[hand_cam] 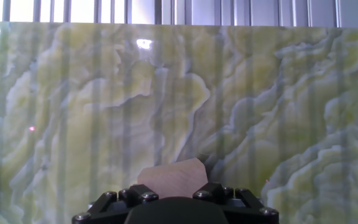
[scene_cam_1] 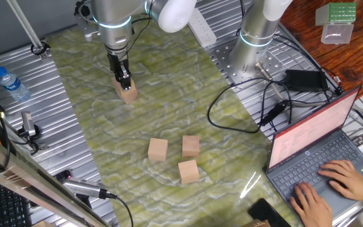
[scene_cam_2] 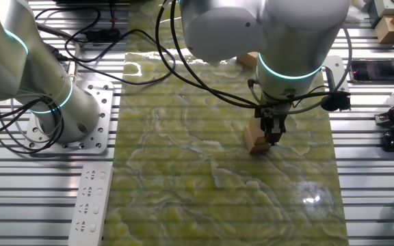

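My gripper [scene_cam_1: 125,82] points down at a light wooden block [scene_cam_1: 127,96] on the green marbled mat, near its far left part. In the second exterior view, the gripper [scene_cam_2: 273,128] overlaps that block [scene_cam_2: 254,138], which looks slightly tilted or turned. From the wrist, the block's pale face [hand_cam: 174,177] shows just beyond and between the fingers, and its lower part is hidden by the gripper body. Whether the fingers press on the block cannot be told. Three more wooden cubes sit apart from it: one on the left [scene_cam_1: 157,149], one on the right [scene_cam_1: 191,145], one nearer [scene_cam_1: 188,171].
My own arm's base [scene_cam_1: 255,50] stands right of the mat, with a loop of black cable [scene_cam_1: 210,113] reaching over its edge. A person types at a laptop [scene_cam_1: 320,151]. A power strip [scene_cam_2: 89,205] lies beside the mat. The mat's middle has wooden cubes on it.
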